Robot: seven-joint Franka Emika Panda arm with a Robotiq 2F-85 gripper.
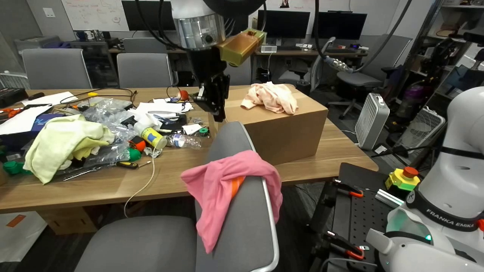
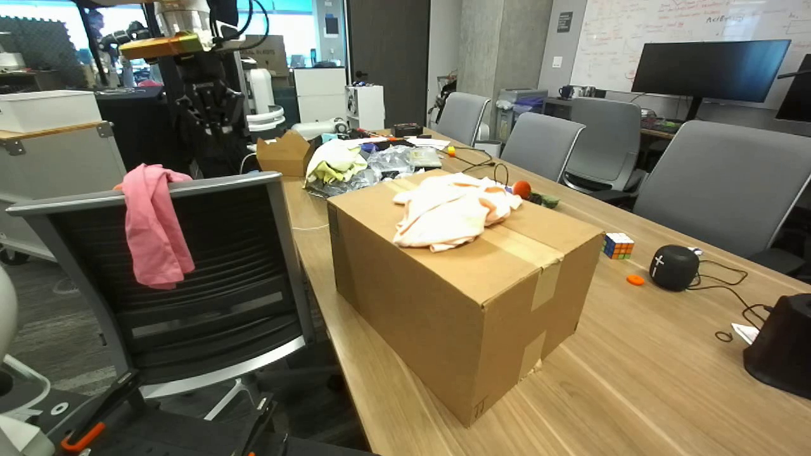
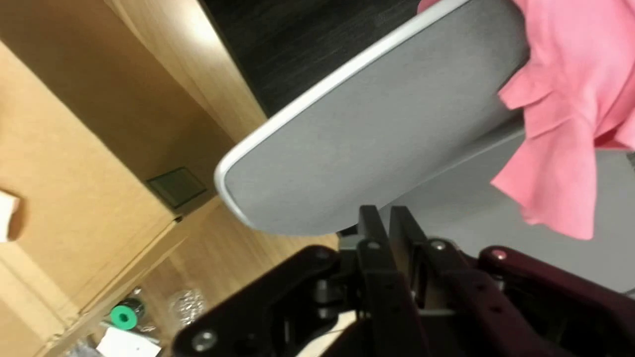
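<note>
My gripper (image 1: 220, 115) hangs fingers-down above the top end of the grey chair's backrest (image 1: 240, 217), just left of the cardboard box. In the wrist view, the gripper is shut, with only a narrow gap between its fingertips and nothing visible in it. A pink cloth (image 1: 217, 181) with an orange patch lies draped over the backrest, clear of my fingers. Exterior view 2 shows the same pink cloth (image 2: 157, 228) hanging down the back of the chair. A crumpled peach-and-white cloth (image 2: 452, 213) rests on top of the box (image 2: 410, 304).
Clutter fills the table's left part in exterior view 1: a yellow-green towel (image 1: 63, 142), clear plastic wrap, a bottle (image 1: 183, 141) and tools. Bare tabletop (image 2: 646, 357) lies beside the box, with a cube (image 2: 618, 246) and a black speaker (image 2: 674, 267) behind.
</note>
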